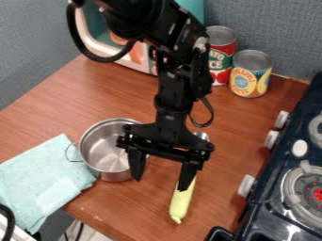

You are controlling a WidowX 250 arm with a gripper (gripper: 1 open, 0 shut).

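Note:
My black gripper [161, 171] hangs open over the table between a steel pot [98, 147] and a pale yellow, elongated object [182, 201], perhaps toy corn. One finger reaches down by the pot's right side, the other over the upper end of the yellow object. Nothing shows held between them.
A light blue towel [41, 178] lies left of the pot. A black stove [284, 198] fills the right side. Two cans [250, 73] and a toy microwave [132, 56] stand at the back. The wooden table [63, 111] is clear at back left.

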